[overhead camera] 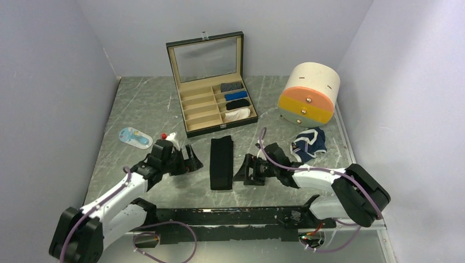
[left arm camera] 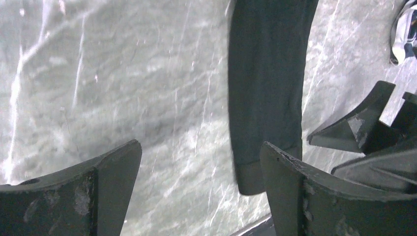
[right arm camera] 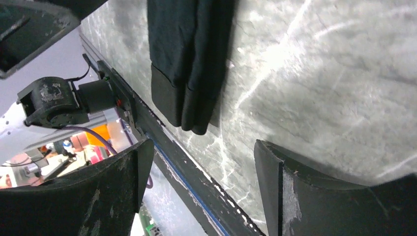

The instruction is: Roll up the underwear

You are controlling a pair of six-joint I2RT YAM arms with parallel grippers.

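The black underwear (overhead camera: 221, 163) lies flat on the grey marbled table, folded into a long narrow strip with its lower end toward the front edge. In the left wrist view the strip (left arm camera: 268, 83) runs past the right finger, and the right wrist view shows its near end (right arm camera: 189, 83) with a lengthwise fold. My left gripper (overhead camera: 196, 159) is open just left of the strip, apart from it. On the other side, close by the strip's lower right edge, my right gripper (overhead camera: 244, 174) is also open. Neither has anything between its fingers.
Behind the strip stands an open compartment box (overhead camera: 200, 109), several of its right-hand slots holding rolled cloth. A round drawer unit (overhead camera: 308, 96) stands at the back right, with a crumpled navy cloth (overhead camera: 308, 143) before it. A blue packaged item (overhead camera: 135, 137) lies at left.
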